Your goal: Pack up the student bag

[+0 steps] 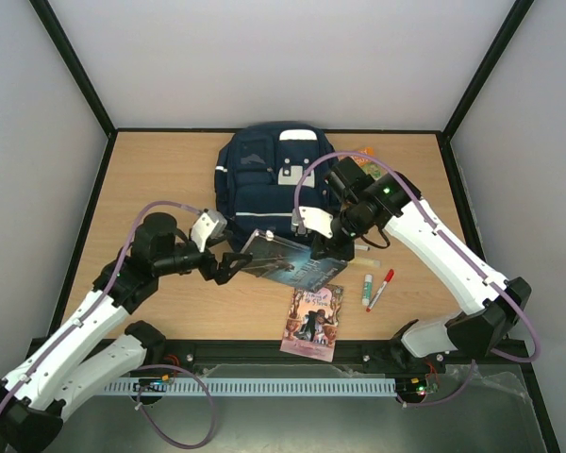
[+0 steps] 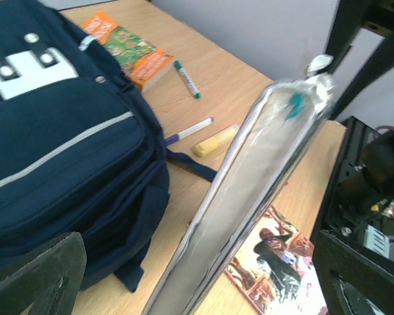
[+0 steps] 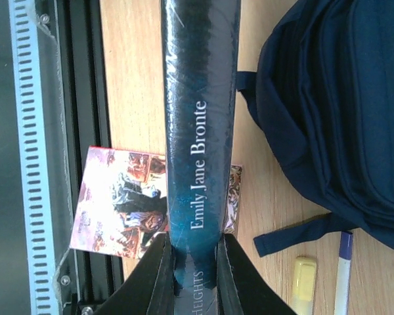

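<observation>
A dark blue-black book, wrapped in shiny plastic, hangs over the table in front of the navy backpack. My right gripper is shut on its spine, where "Emily Jane Bronte" can be read. In the left wrist view the book appears nearly edge-on, beyond the fingers. My left gripper stands open beside the book's left end, its fingers wide apart and apparently clear of it. A pink illustrated book lies flat near the table's front edge. The backpack's opening cannot be made out.
An orange-green book lies right of the backpack. A glue stick, a red marker, a yellow highlighter and a purple-capped pen lie on the right half. The table's left side is bare.
</observation>
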